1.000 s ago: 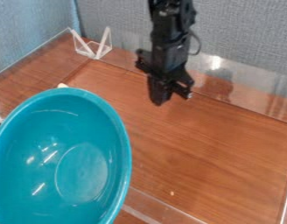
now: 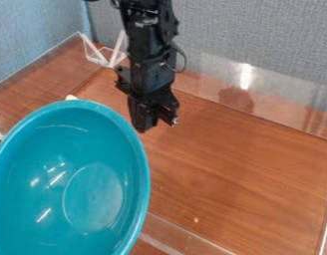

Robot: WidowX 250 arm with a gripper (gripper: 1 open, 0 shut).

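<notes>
A black robot gripper (image 2: pixel 151 118) hangs from the top of the camera view, over the wooden floor just behind and right of a large teal plastic bowl (image 2: pixel 41 189). Its fingers look shut, with nothing visible between them. A small pale object lies at the bowl's back rim, too small to make out.
Grey fabric walls stand at the back and left. A white wire-like piece (image 2: pixel 112 58) is in the back left corner, and a clear strip runs along the back wall. The wooden floor (image 2: pixel 246 179) right of the bowl is bare.
The gripper has moved left and a little forward, from near the back wall toward the bowl's back rim. The bowl has stayed where it was.
</notes>
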